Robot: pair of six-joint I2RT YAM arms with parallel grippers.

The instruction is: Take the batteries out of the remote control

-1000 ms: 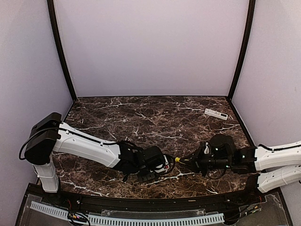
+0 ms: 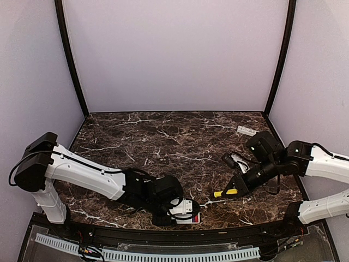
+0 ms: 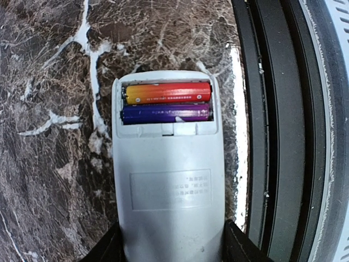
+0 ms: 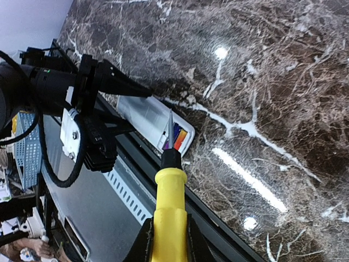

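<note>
The white remote control (image 3: 172,155) lies back side up in the left wrist view, my left gripper shut across its lower end. Its battery bay is uncovered, holding an orange-red battery (image 3: 166,93) and a purple battery (image 3: 166,113) side by side. Shut on a yellow-handled pick (image 4: 170,202) is my right gripper. The pick's thin metal tip overlaps the battery bay in the right wrist view; whether it touches cannot be told. From above, the yellow handle (image 2: 226,193) is to the right of the remote, which the left arm mostly hides.
A slim white object (image 2: 247,131) lies at the table's back right. The dark front rail (image 3: 289,131) runs close beside the remote. The middle and back left of the marbled table (image 2: 163,142) are clear.
My left gripper has shifted slightly toward the front edge with the remote. My right gripper moved right with the pick.
</note>
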